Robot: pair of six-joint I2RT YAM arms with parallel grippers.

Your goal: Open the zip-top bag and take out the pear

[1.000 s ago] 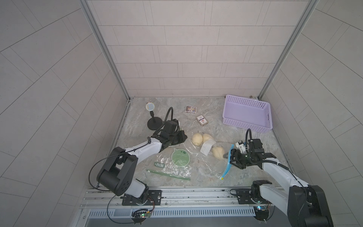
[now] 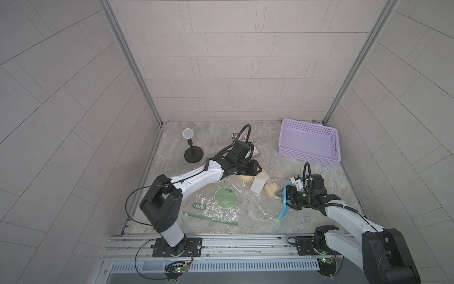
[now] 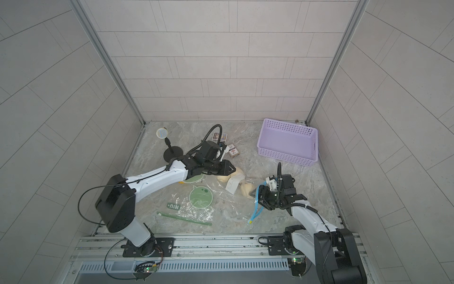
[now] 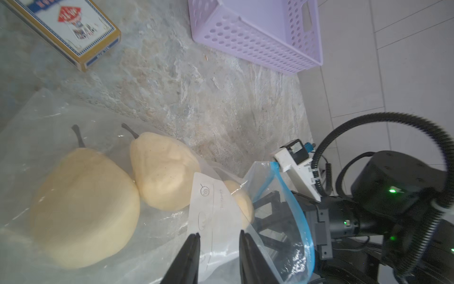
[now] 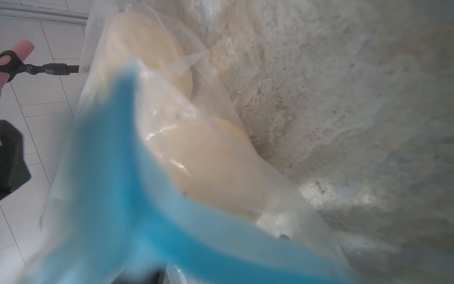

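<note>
The clear zip top bag with a blue strip lies on the table, its mouth facing right and spread apart. Inside it are a large pale pear, a second pear and, closest to the mouth, a third pear, partly behind a white label. My left gripper hangs over the bag, fingers apart and empty. My right gripper reaches into the mouth; its black fingers stand apart beside the third pear. In the right wrist view the blurred blue strip hides most of those fingers.
A lilac basket stands at the back right. Card boxes, one of them a card box, lie behind the bag. Left of it lies another clear bag with a green zip strip; a round lamp stands at the back left.
My left arm has swung right from over the left side of the table to above the pears. The right gripper has shifted only slightly at the bag's mouth.
</note>
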